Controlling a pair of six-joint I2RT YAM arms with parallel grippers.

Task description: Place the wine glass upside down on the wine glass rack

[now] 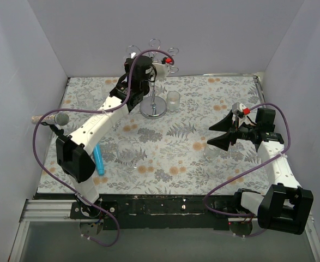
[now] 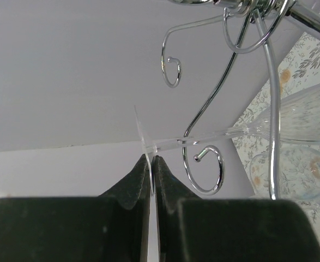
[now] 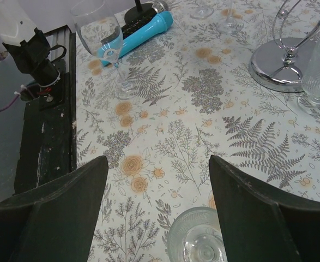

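A clear wine glass (image 2: 307, 114) is upside down at the rack, its foot (image 2: 143, 131) seen edge-on in the left wrist view. My left gripper is shut on the edge of that thin foot. The stem runs past a curled wire arm of the chrome rack (image 2: 221, 164); whether the hook bears the glass, I cannot tell. From the top, the rack's round base (image 1: 152, 113) stands at the back, and my left hand hides the held glass. Over the right part of the table, my right gripper (image 1: 209, 136) is open and empty.
A glass tumbler (image 3: 198, 237) is below my right gripper. Another glass (image 1: 173, 99) stands right of the rack base. A wine glass (image 3: 98, 33) stands upright near the front, by a blue microphone (image 1: 98, 159). The table's centre is clear.
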